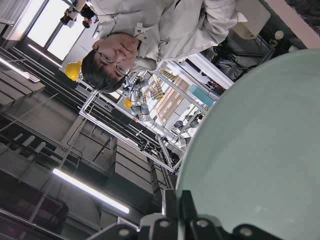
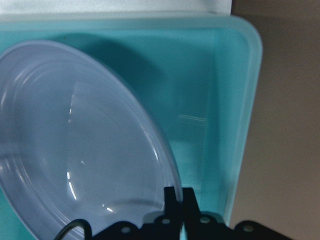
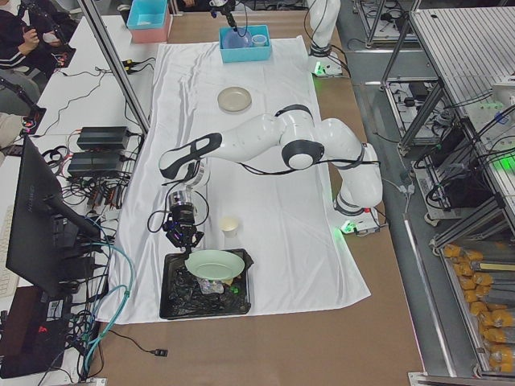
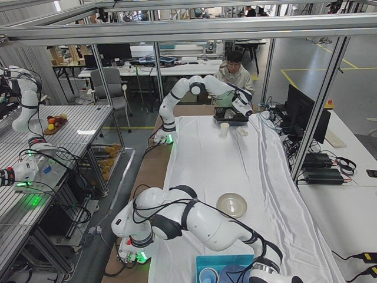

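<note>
My left gripper is shut on the rim of a pale green plate [image 3: 216, 261], which it holds tilted over a black tray [image 3: 173, 293] lined with dark plastic and holding some scraps. My right gripper is shut on the rim of a translucent blue bowl [image 2: 90, 130] in the teal bin [image 2: 220, 115] at the far end of the table. A smaller cup [image 3: 259, 40] is in that bin too.
A beige plate [image 3: 234, 99] lies on the white cloth between the arms. A cream cup [image 3: 229, 226] stands just beyond the black tray. Much of the cloth [image 4: 230, 165] is clear. A seated person is near the tray end.
</note>
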